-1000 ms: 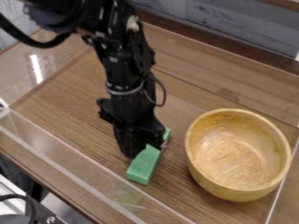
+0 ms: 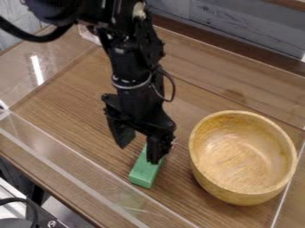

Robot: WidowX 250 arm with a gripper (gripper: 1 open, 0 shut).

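Note:
The black gripper (image 2: pixel 141 142) reaches down in the middle of the view, its two fingers apart, over the far end of a green block (image 2: pixel 145 175) lying on the wooden table. The block's far end is partly hidden by the gripper; whether the fingers touch it is hard to tell.
A large yellow bowl (image 2: pixel 242 169) stands just right of the block and gripper. The wooden table (image 2: pixel 66 134) is clear to the left and behind. A pale wall runs along the back, and a transparent edge strip crosses the front left.
The gripper covers more of the block's far end than about a second ago. The block and bowl look to be where they were about a second ago.

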